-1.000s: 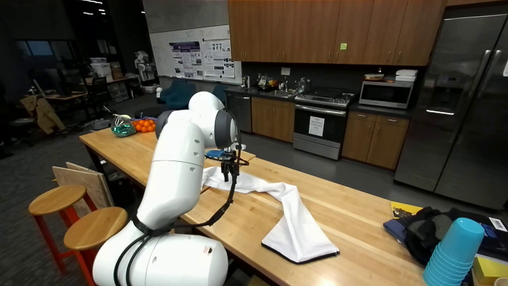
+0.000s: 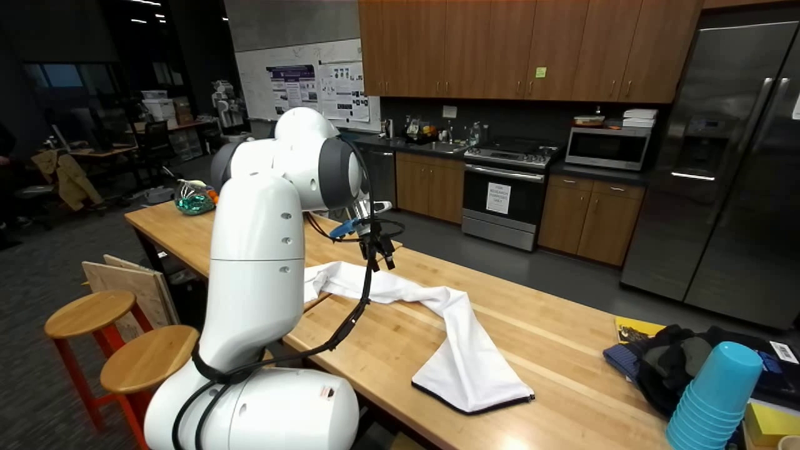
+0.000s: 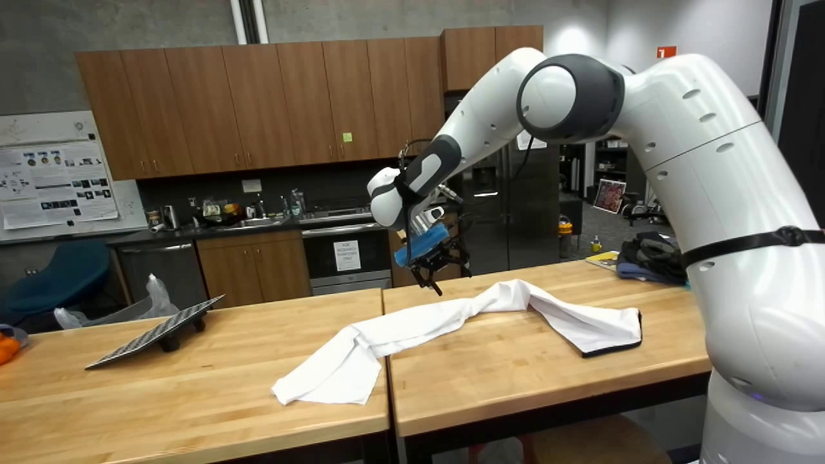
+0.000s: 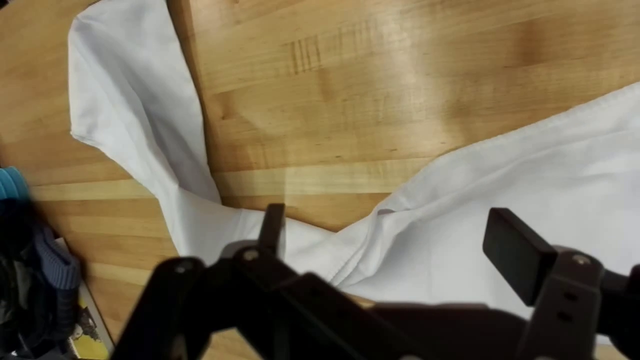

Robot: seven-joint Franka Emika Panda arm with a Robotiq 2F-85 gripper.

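A long white cloth [image 3: 417, 323] lies loosely bunched across the seam between two wooden tables. Its black-edged end [image 2: 474, 375] spreads flat on the nearer table in exterior view 1, and the plain end rests on the other table. My gripper [image 3: 441, 280] hangs above the cloth's middle, clear of it. In the wrist view the gripper stands open, its dark fingers wide apart. Beneath them the white cloth [image 4: 474, 240] shows folds and a stitched edge, with nothing held.
Dark clothing [image 2: 667, 360] and stacked blue cups [image 2: 714, 397] occupy the table's far right end. A tilted dark grid panel [image 3: 158, 332] stands on the other table. Bare wood [image 3: 495, 371] lies in front of the cloth.
The arm has risen and swung back, lifting my gripper higher above the table. The cloth lies as before where it shows.
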